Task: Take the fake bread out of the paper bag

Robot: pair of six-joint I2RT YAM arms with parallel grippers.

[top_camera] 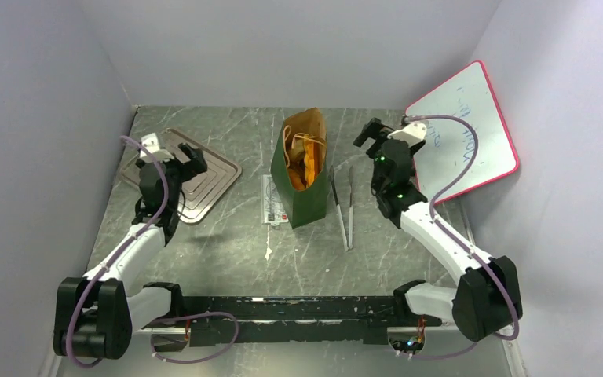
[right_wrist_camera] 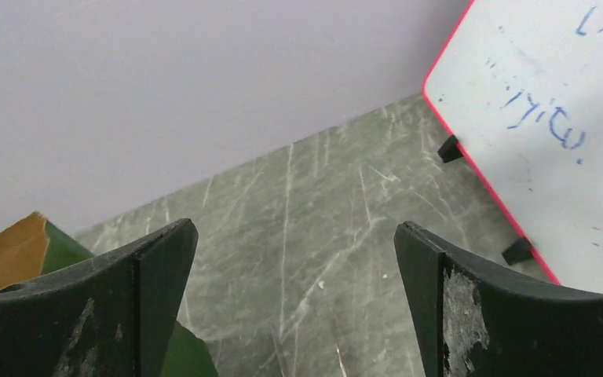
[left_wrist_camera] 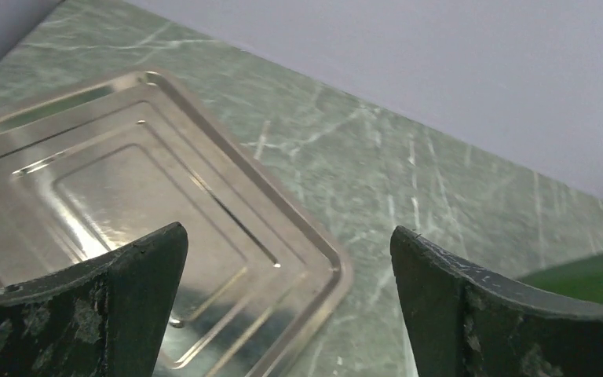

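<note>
A green paper bag (top_camera: 298, 204) stands upright in the middle of the table, open at the top, with orange and yellowish contents (top_camera: 310, 165) inside; which of them is the bread is hard to tell. My left gripper is open over the metal tray, left of the bag, with empty space between its fingers. My right gripper is open above the table to the right of the bag, also holding nothing; part of the bag shows at the lower left of the right wrist view.
The tray (top_camera: 228, 169) lies at left; a whiteboard (top_camera: 459, 118) leans at right. Two long utensils (top_camera: 339, 216) lie just right of the bag, and a small flat item (top_camera: 271, 200) lies at its left. Bare table shows in front and behind.
</note>
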